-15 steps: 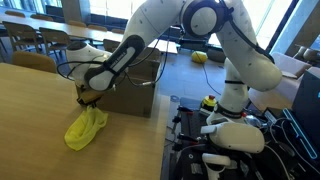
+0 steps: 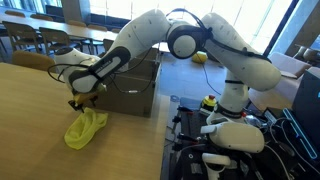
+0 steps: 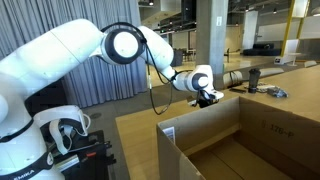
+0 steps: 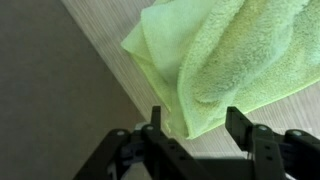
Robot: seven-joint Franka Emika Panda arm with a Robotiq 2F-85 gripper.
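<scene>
A yellow-green cloth lies crumpled on the wooden table, its upper end close to my gripper. Seen from the wrist, the cloth spreads in folds across the upper right, and one narrow fold runs down toward the gap of my gripper. Its two dark fingers stand apart, with cloth showing beyond and between them. Whether they touch the fabric is unclear. In the second exterior view the box wall hides the cloth and the fingertips; the white gripper body shows above.
A large open cardboard box stands right beside the gripper and cloth; its side shows in the first exterior view. Bare tabletop extends to the left and front. Chairs stand behind.
My gripper has shifted slightly left and downward beside the cloth's upper end, and the arm behind it has lowered. The cloth has stayed in about the same place.
</scene>
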